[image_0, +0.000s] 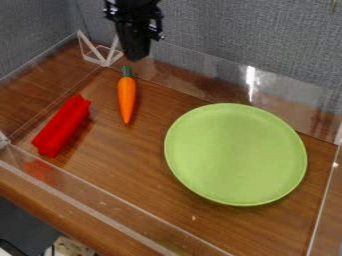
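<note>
My black gripper (135, 48) hangs high at the back, above and slightly right of an orange carrot (127, 98) with a green top, which lies upright in the picture on the wooden surface. The gripper is small and dark; its fingers look shut, with nothing visible between them. A red elongated object (60, 127) lies diagonally at the left, and a large green plate (235, 155) rests on the right.
Clear low walls (270, 100) edge the wooden surface, with a grey padded back wall behind. A white wire frame (98, 52) stands at the back left. The middle between carrot and plate is bare.
</note>
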